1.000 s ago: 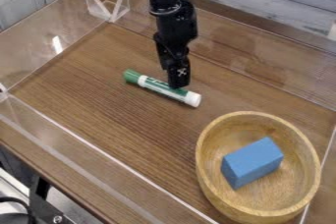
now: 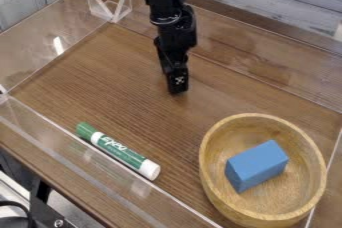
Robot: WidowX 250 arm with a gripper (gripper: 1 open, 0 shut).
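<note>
My black gripper (image 2: 175,77) hangs low over the middle of the wooden table (image 2: 94,87), open, with its fingertips near the surface and nothing seen between them. A white marker with a green end (image 2: 118,150) lies diagonally at the lower left, apart from the gripper. At the lower right a wooden bowl (image 2: 261,204) holds a blue block (image 2: 255,165).
Clear walls line the table's left side and a pale wall runs along the back. The middle and right of the table around my gripper are free. A dark cable lies at the lower left corner.
A second ago the marker lay beside my gripper in the middle; now it is at the lower left. Since about a second ago my gripper has shifted slightly.
</note>
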